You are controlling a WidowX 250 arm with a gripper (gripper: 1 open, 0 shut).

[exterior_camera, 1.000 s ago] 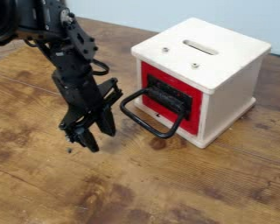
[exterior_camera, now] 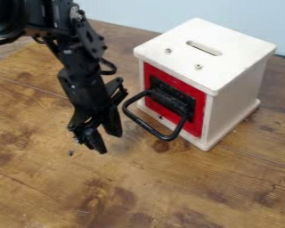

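The black robot gripper [exterior_camera: 103,134] hangs low over the wooden table at left, left of a white toy box [exterior_camera: 228,89] with a red front [exterior_camera: 192,129]. A black loop handle [exterior_camera: 169,135] sticks out from the box's dark front panel, to the right of the gripper and apart from its fingertips. The fingers point downward; whether they are open is hard to tell, and I see nothing held between them.
The box's top has a slot [exterior_camera: 205,47] and small screws. The wooden table [exterior_camera: 157,196] is bare in the foreground and to the left. A pale wall runs along the back.
The gripper has shifted very slightly; the box and its handle have not visibly moved.
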